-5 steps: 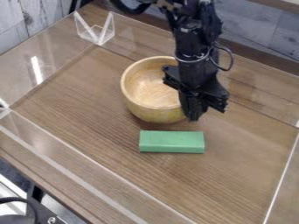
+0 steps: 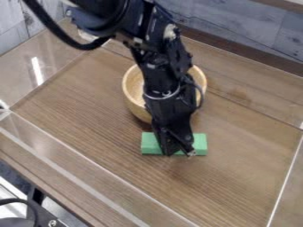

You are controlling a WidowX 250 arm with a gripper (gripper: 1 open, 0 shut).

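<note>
The black gripper (image 2: 175, 147) hangs low in the camera view, its fingertips down at a green rectangular block (image 2: 197, 143) lying on the wooden table. The gripper covers the middle of the block; whether the fingers are open or shut on it is hidden. Behind the arm, a tan bowl (image 2: 135, 82) sits near the middle, partly covered by the arm.
The wooden table (image 2: 71, 133) is clear to the left and right of the block. A grey wooden wall (image 2: 249, 27) runs along the back right. A black cable hangs at the bottom left corner.
The gripper has moved from beside the bowl's right side toward the front and down onto the green block. The bowl and block appear to stay in place.
</note>
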